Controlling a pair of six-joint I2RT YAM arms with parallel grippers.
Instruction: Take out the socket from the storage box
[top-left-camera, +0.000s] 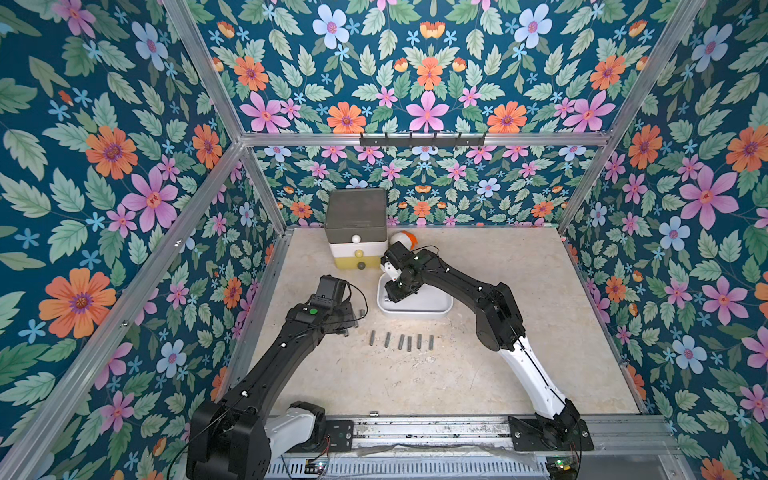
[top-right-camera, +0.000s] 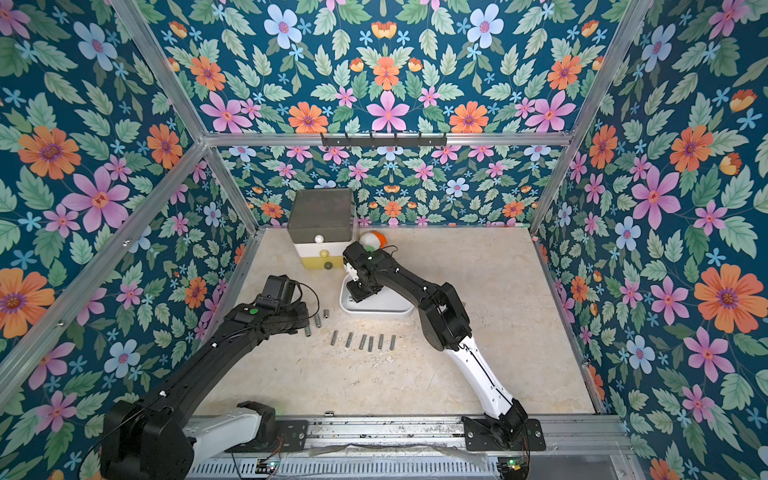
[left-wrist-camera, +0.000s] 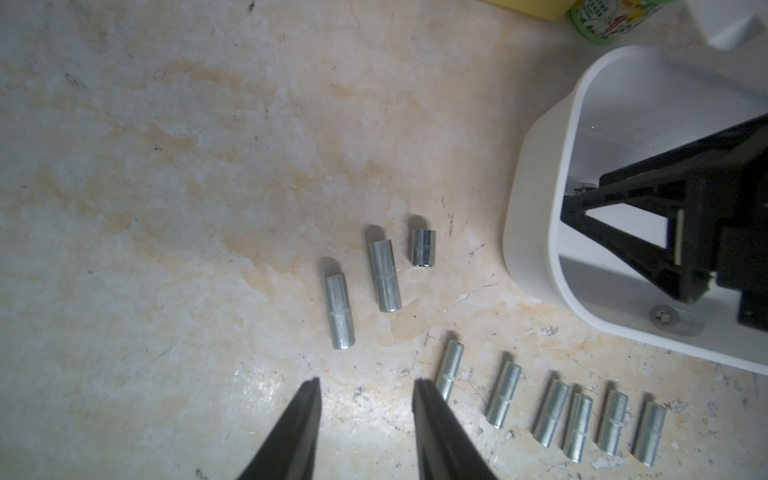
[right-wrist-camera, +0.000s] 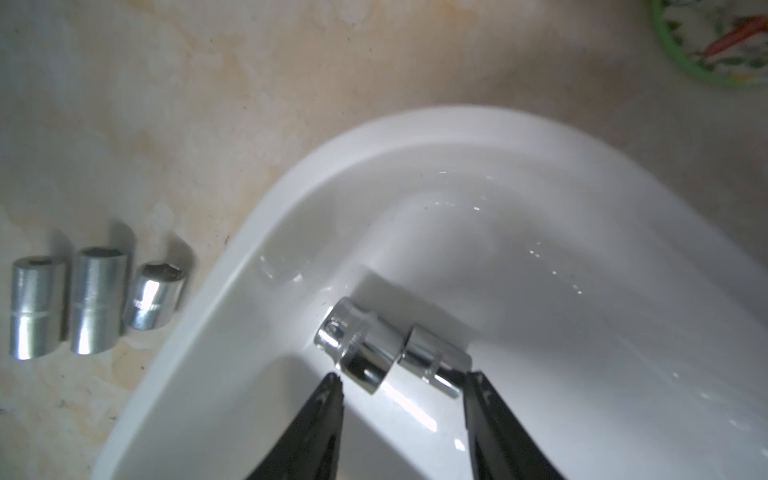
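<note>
The white box (top-left-camera: 436, 308) holds three shiny sockets, a left one (right-wrist-camera: 358, 344) and a shorter one (right-wrist-camera: 434, 358) lying end to end near its curved wall, and one nearer its front wall. My right gripper hangs open over them inside the box, nothing gripped; in both top views it covers the box's left part. My left gripper is open over the table left of the box, with nothing between its fingers. Short and long sockets (left-wrist-camera: 384, 276) lie on the table beside the box, with a row of several more (left-wrist-camera: 504, 396) in front of it.
A stacked grey, white and yellow drawer unit (top-left-camera: 356, 212) stands at the back left, beside an orange-and-white object (top-right-camera: 376, 238) and a green cup (left-wrist-camera: 600, 24) behind the box. The table's right side has open room.
</note>
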